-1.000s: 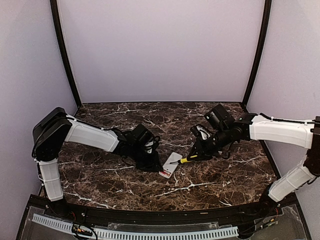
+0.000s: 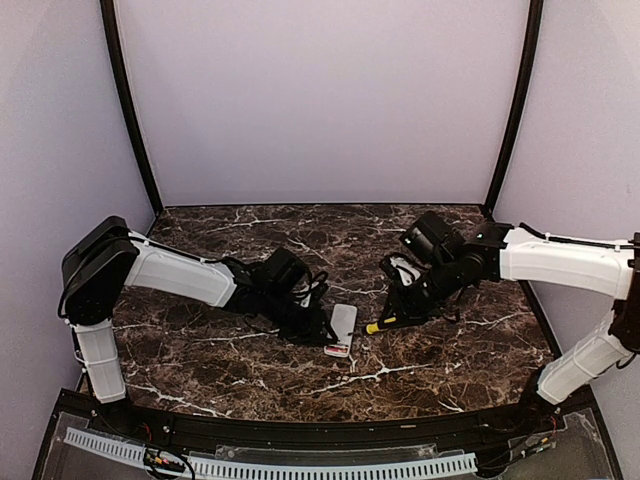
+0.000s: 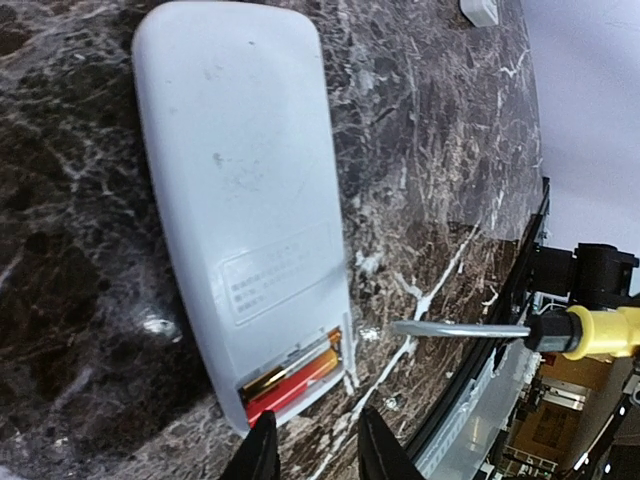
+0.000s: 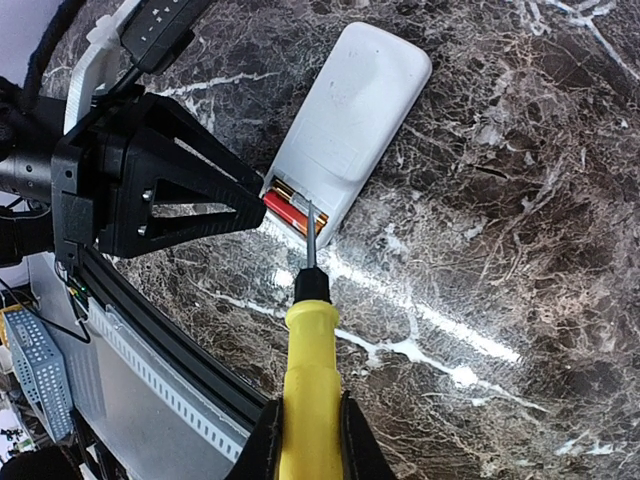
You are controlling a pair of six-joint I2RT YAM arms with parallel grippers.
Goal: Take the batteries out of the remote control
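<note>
The white remote control point(image 3: 245, 150) lies on the dark marbled table with its battery slot uncovered. Inside the slot sit a red battery point(image 3: 295, 385) and a gold-and-black battery point(image 3: 270, 378), side by side. My left gripper is partly open at the slot end of the remote, its fingertips apart and nothing between them. A screwdriver with a yellow handle point(image 4: 313, 345) is clamped in my right gripper, which is shut on it. In the left wrist view the metal shaft point(image 3: 460, 329) points toward the remote's right side, apart from it.
A small white piece point(image 3: 480, 10) lies on the table beyond the remote. The marbled table point(image 2: 430, 375) is otherwise bare in front and behind, and a black frame bar point(image 2: 300, 432) runs along its near edge.
Over the last second the remote has turned to stand straighter in the top view. The screwdriver tip has drawn back right from over it, and my left gripper has shifted slightly right.
</note>
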